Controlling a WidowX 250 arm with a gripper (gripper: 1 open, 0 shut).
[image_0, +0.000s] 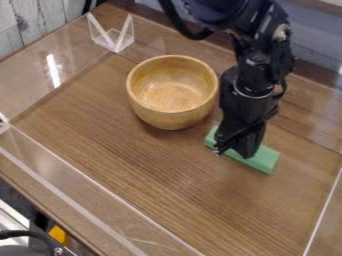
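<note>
My black gripper (235, 144) is low over the wooden table, its tips at the left part of a green rectangular block (257, 160) lying flat. It looks shut, and whether anything is between its fingers is hard to see. A large tan bowl (156, 85) sits just up and left of the gripper.
The wooden table (120, 180) is clear at the left and front. A clear angular object (112, 32) stands at the back left. Raised edges border the table at left, back and right.
</note>
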